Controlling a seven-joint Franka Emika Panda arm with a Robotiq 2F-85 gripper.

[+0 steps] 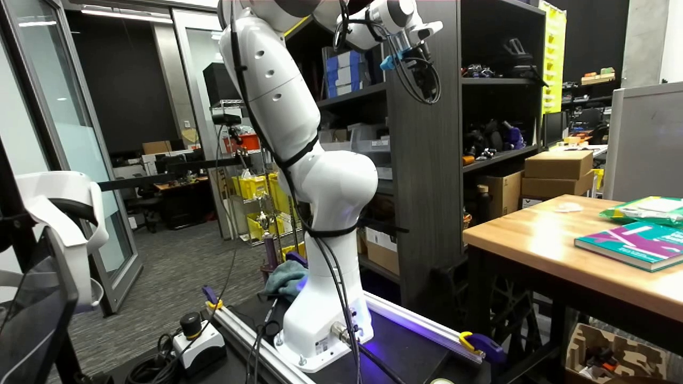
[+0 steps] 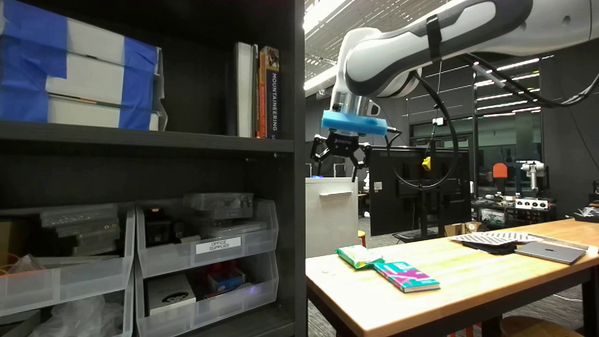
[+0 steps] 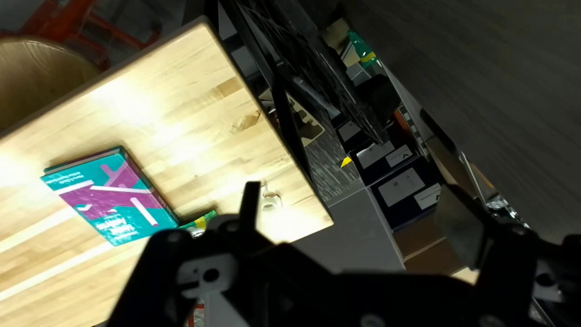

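Observation:
My gripper (image 2: 337, 175) hangs high in the air with its two black fingers spread wide, open and empty. In the wrist view, the fingers (image 3: 250, 207) reach in from the bottom edge with nothing between them. Below lies a teal and purple book (image 2: 405, 275), flat on the wooden table (image 2: 348, 306). Beside the book rests a green and white packet (image 2: 357, 255); in the wrist view my gripper's left side hides most of it. A small clear object (image 3: 269, 201) sits near the table's corner. Nothing touches the gripper.
A dark shelf unit (image 2: 300, 168) stands close to the gripper, holding upright books (image 2: 259, 92) and clear bins (image 2: 208, 247). Farther along the table are a closed laptop (image 2: 550, 252) and striped sheets (image 2: 494, 238). The near table corner is mostly bare.

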